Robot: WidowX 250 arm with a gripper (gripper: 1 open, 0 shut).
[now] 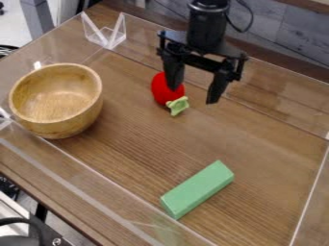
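My gripper [198, 67] is a black arm end reaching in from the top centre, hanging above the table. Below it to the left lies a red object [166, 86] with a small light-green piece [179, 105] at its lower right. A wooden bowl [54, 102] sits at the left. A mint-green block [197, 187] lies at the lower right. My gripper is open.
The light wooden table [115, 183] has free room at the centre and right. A clear V-shaped plastic object [108, 29] stands at the upper left. Dark cables lie at the left edge.
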